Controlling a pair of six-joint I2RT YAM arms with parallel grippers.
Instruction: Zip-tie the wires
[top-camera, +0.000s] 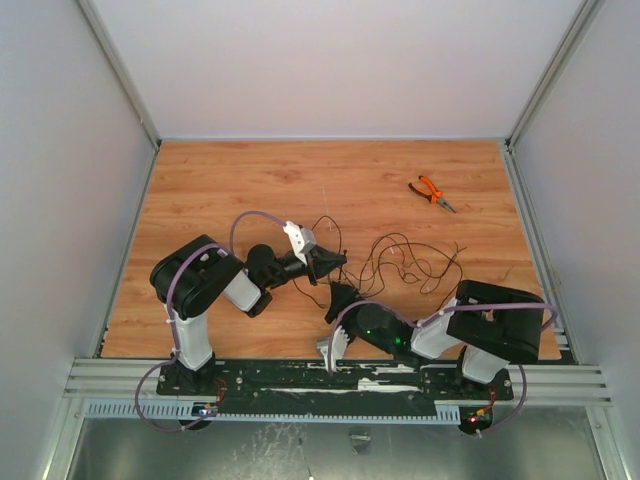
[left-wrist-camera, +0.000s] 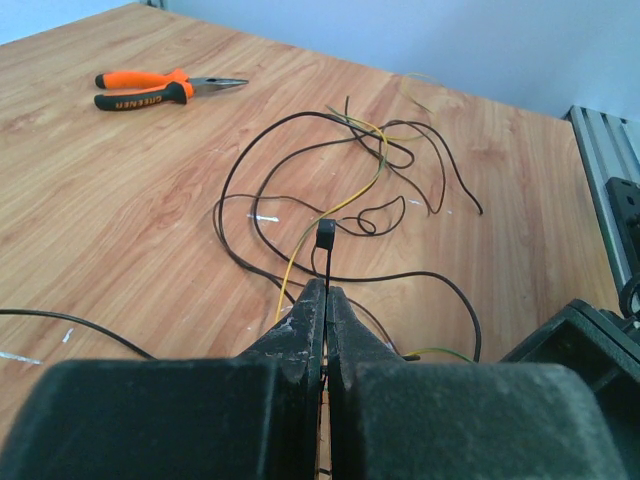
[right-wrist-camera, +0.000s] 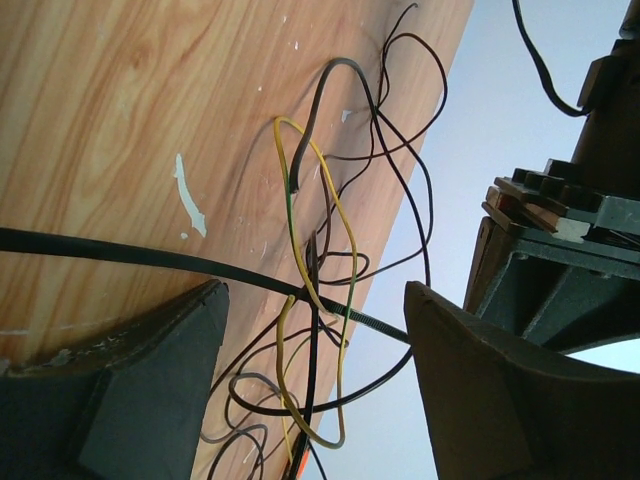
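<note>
Black and yellow wires (left-wrist-camera: 385, 160) lie in loose loops on the wooden table. My left gripper is shut on a thin black zip tie, whose square head (left-wrist-camera: 326, 235) stands up just beyond the fingertips. In the right wrist view the zip tie, with fine ridges (right-wrist-camera: 150, 258), runs across the wire bundle toward the far finger (right-wrist-camera: 440, 330). My right gripper stands open, with the zip tie and several wires showing between its parted fingers. In the top view both grippers are close together at the bundle's left end; their contact with the wires is too small to tell.
Orange-handled pliers (top-camera: 432, 192) lie at the back right, clear of both arms. Loose wire loops (top-camera: 410, 262) spread to the right of the grippers. The back left of the table (top-camera: 230, 180) is bare.
</note>
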